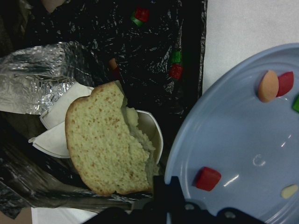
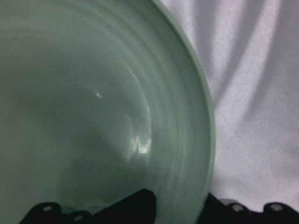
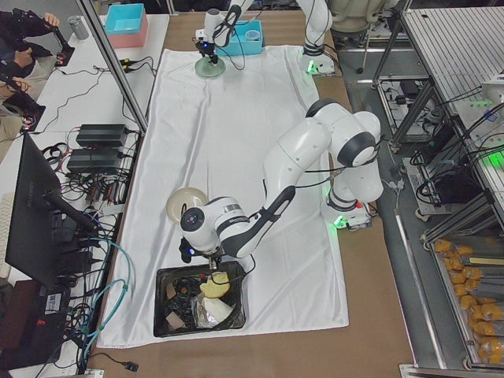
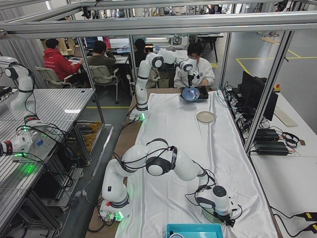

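Note:
My left gripper is shut on the rim of a blue plate [image 1: 247, 144] holding small coloured pieces, raised at the edge of a black lined bin [image 3: 169, 303]. In the bin lie bread [image 1: 103, 140], white paper or cup pieces, foil and small scraps. At the other end of the table, my right gripper sits at the rim of a green plate [image 2: 103, 107], one finger inside and one outside; whether it grips it is unclear.
A beige plate [image 4: 205, 117] lies on the white cloth [image 3: 236, 118] beside the left arm. A blue basin [image 4: 194, 230] stands by the right arm. The cloth's middle is clear.

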